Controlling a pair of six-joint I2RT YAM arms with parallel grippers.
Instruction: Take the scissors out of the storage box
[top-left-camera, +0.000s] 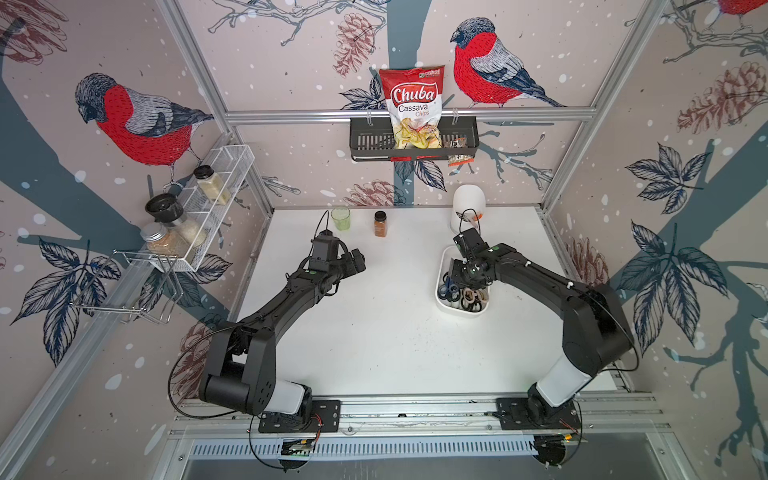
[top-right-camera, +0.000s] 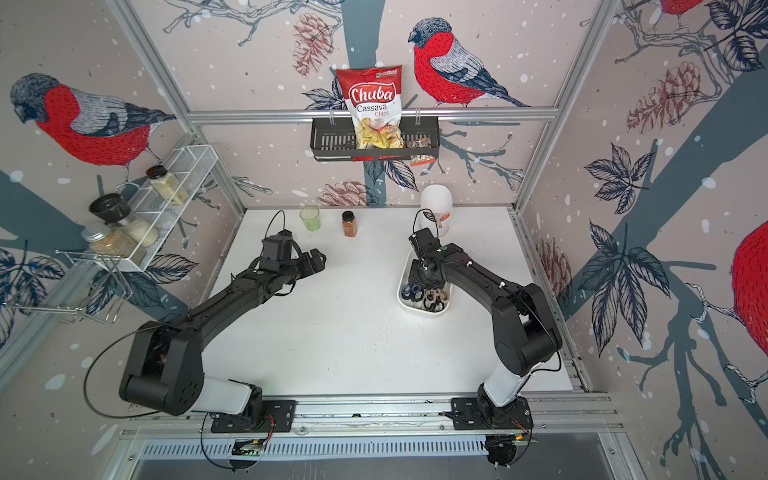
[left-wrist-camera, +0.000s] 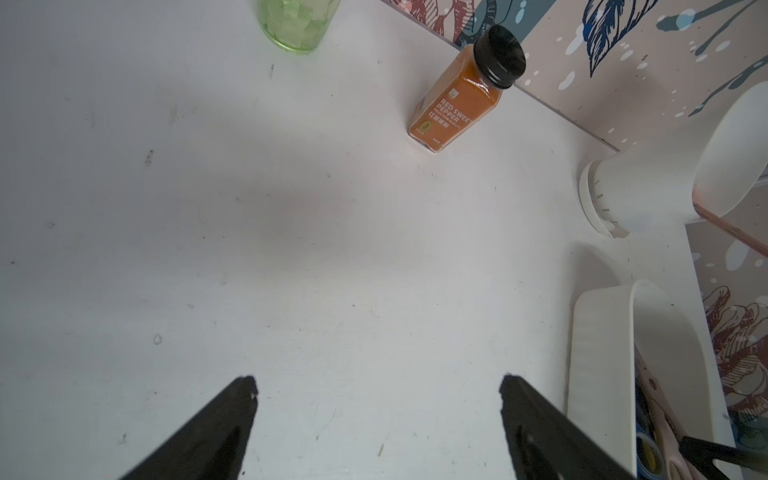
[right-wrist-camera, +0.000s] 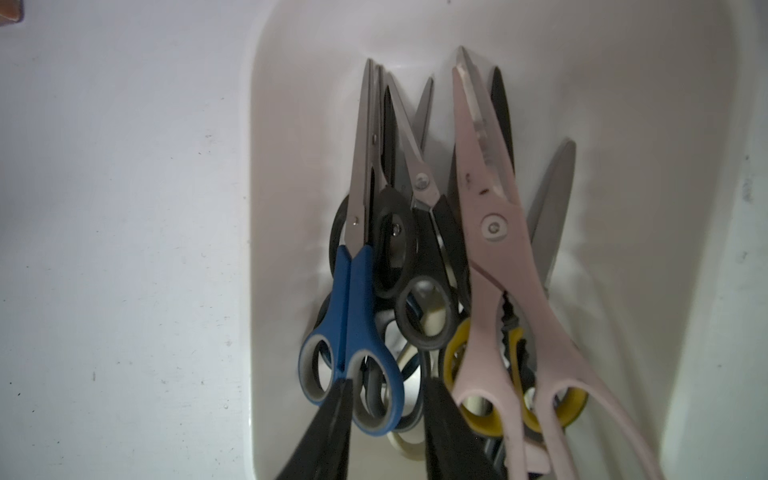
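Observation:
A white storage box (right-wrist-camera: 640, 184) holds several pairs of scissors, packed side by side with their handles toward the front. In the right wrist view, blue-handled scissors (right-wrist-camera: 361, 300) lie at the left, black-handled scissors (right-wrist-camera: 441, 232) beside them, and big pink scissors (right-wrist-camera: 512, 256) on the right over a yellow-handled pair (right-wrist-camera: 574, 406). My right gripper is above the box, its fingers part open near the blue handle loops, with nothing seen gripped. Over bare table left of the box, my left gripper stands open and empty.
Behind the box stands a white container (top-left-camera: 469, 200). A red pepper jar (left-wrist-camera: 456, 100) and a green glass (top-left-camera: 341, 217) are at the table's back. Chips (top-left-camera: 414, 112) sit in a wall basket. Mid-table is free.

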